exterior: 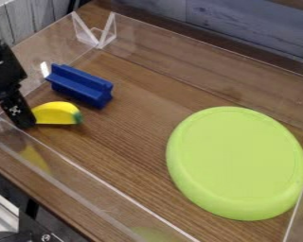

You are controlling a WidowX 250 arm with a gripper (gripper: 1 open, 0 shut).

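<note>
My black gripper point(24, 115) is at the left edge, low over the wooden table, at the left end of a yellow banana-like toy point(58, 112) with a greenish tip. The fingertips are dark and partly hidden, so whether they hold the toy is unclear. A blue block point(80, 86) lies just behind the yellow toy. A flat lime-green round disc point(235, 163) rests on the right side of the table.
Clear plastic walls edge the table, with a white bracket point(94, 36) at the back left. The middle and back right of the table point(180, 80) are bare wood.
</note>
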